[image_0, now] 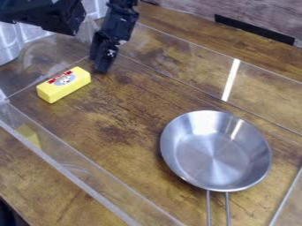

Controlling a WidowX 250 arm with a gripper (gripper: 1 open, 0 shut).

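Observation:
A yellow block with a small red and white label (64,87) lies at the left of the wooden table. A steel pan (215,148) sits at the lower right, its handle pointing toward the bottom edge. Dark robot parts fill the upper left; the black shape hanging at top centre (104,48) seems to be the gripper, above and to the right of the yellow block and apart from it. Whether its fingers are open or shut is hard to make out.
The middle of the wooden table (147,115) is clear. A clear plastic edge runs along the left side, and a dark slot lies at the back right.

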